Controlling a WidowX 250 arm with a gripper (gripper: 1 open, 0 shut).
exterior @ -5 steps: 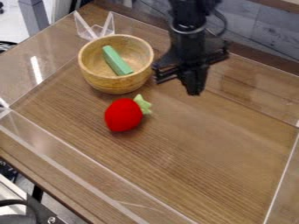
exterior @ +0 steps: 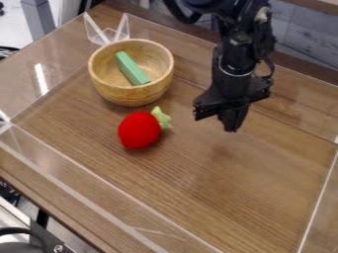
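Note:
My gripper (exterior: pixel 232 117) hangs over the wooden table at the upper middle, shut, with nothing seen between its fingers. Left of it is a wooden bowl (exterior: pixel 148 91) holding a green elongated piece (exterior: pixel 132 68). Below the bowl lies a red round object (exterior: pixel 138 131) with a small green top, apart from the gripper.
The wooden table (exterior: pixel 238 198) is clear across the right and lower parts. A clear plastic folded piece (exterior: pixel 107 30) stands at the back left edge, beyond the bowl.
My gripper has moved down, toward the front of the table, from higher up at the back. The bowl and red object have not moved.

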